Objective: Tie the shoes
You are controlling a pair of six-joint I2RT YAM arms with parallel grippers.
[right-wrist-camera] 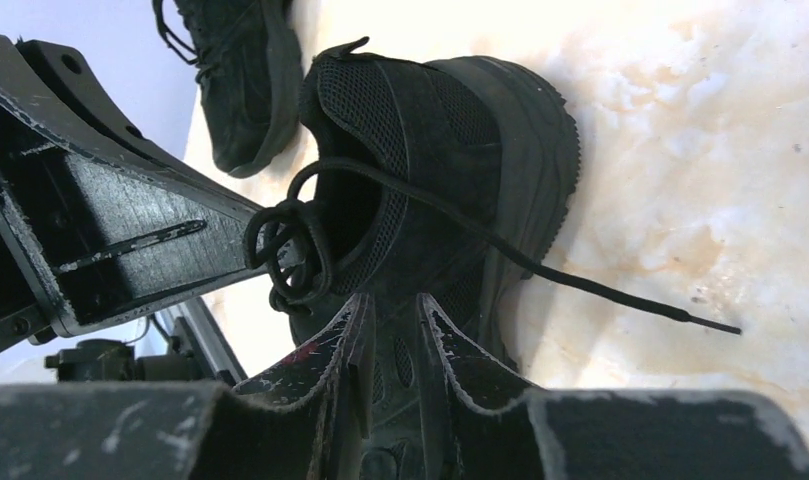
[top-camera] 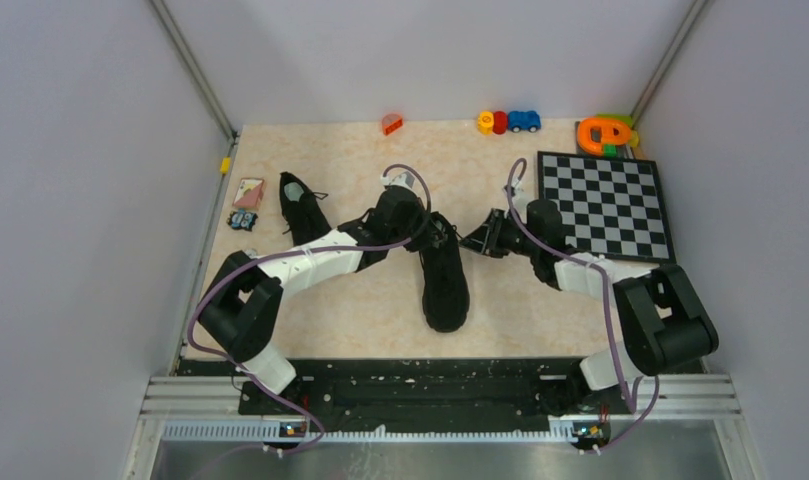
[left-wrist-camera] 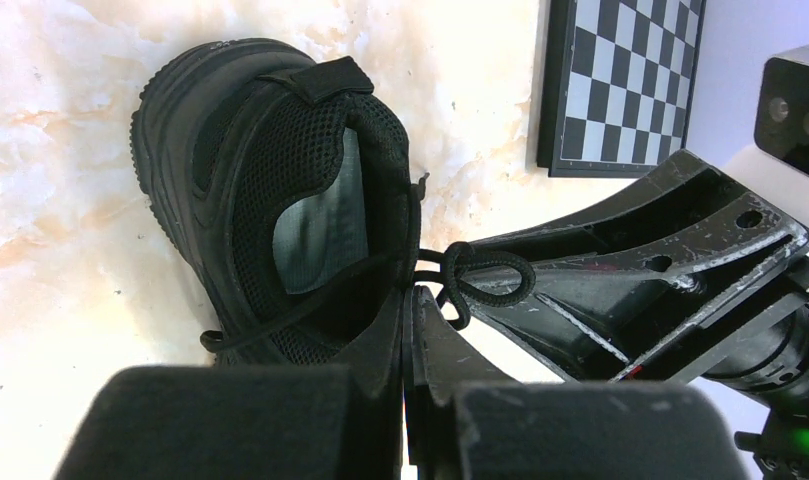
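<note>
The black shoe (top-camera: 443, 295) lies mid-table, toe toward the front edge. My left gripper is shut at its collar, a lace running up to the fingertips. A looped, knotted lace (right-wrist-camera: 290, 250) hangs by those fingers. My right gripper is part open just right of the shoe, nothing seen between its fingers; a loose lace end (right-wrist-camera: 680, 315) lies out on the table beyond it. The second black shoe (top-camera: 302, 210) lies at the back left.
A checkerboard (top-camera: 600, 200) fills the back right. Toys (top-camera: 523, 120) line the back edge, and small boxes (top-camera: 249, 192) sit at the far left. The table before the shoes is clear.
</note>
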